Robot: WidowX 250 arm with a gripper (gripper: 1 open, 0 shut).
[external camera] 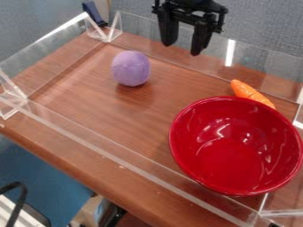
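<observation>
My black gripper point(183, 37) hangs at the top centre, above the back of the wooden board, its two fingers apart with nothing between them. A purple ball point(130, 69) rests on the board to the left, below and left of the gripper. A large red bowl point(235, 146) sits at the front right. An orange carrot point(251, 92) lies just behind the bowl, near the back edge.
Clear plastic walls point(95, 151) border the wooden board point(112, 115). The middle and left of the board are open. Past the front edge, a blue floor with a cable shows at lower left.
</observation>
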